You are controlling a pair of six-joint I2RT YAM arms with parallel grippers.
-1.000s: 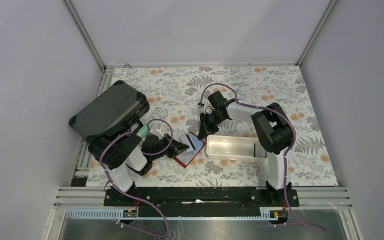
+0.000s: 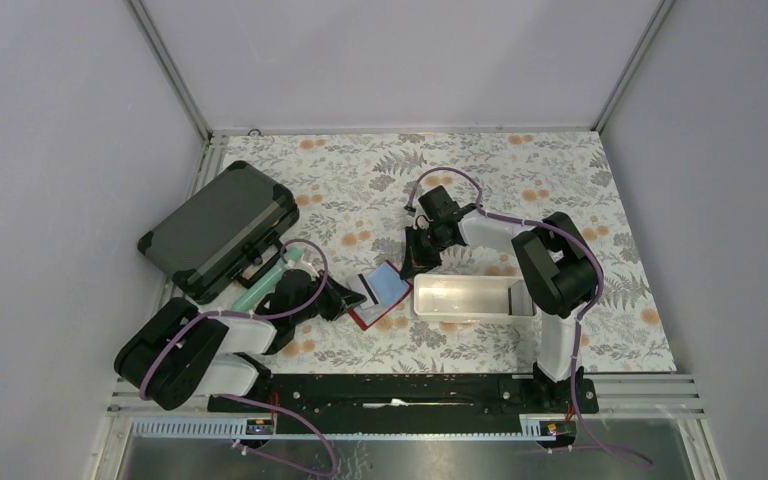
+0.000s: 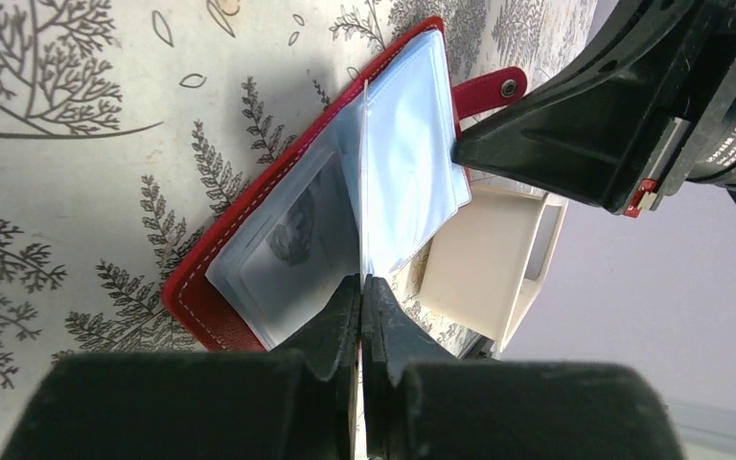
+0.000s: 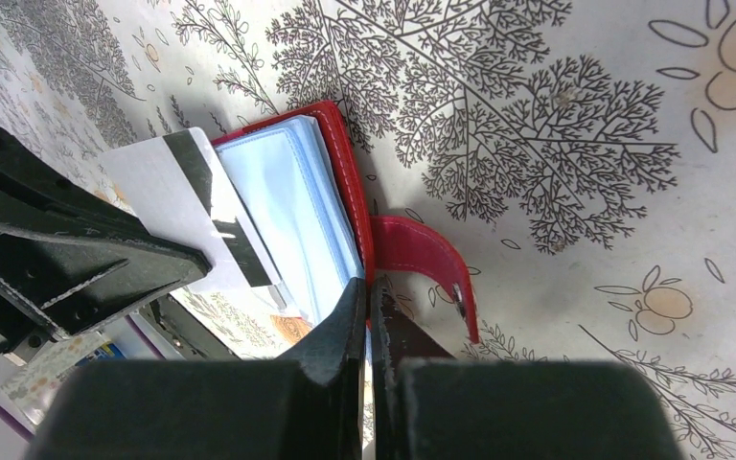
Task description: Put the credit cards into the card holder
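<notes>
The open card holder has a red border and pale blue and clear sleeves, and lies on the patterned cloth. My left gripper is shut on a white card, which shows edge-on over the sleeves. In the right wrist view this card has a black stripe and lies across the left side of the blue sleeve. Whether its far edge is inside a sleeve cannot be told. On the holder's red edge beside the strap, my right gripper is shut, pinching that edge.
A cream open box stands just right of the holder. At the left lies a dark case, with a green object partly hidden beside the left arm. The cloth behind the holder is clear.
The left arm has swung outward and its gripper has shifted slightly left and toward the front in the top view, its card still held. The right gripper and holder moved only slightly.
</notes>
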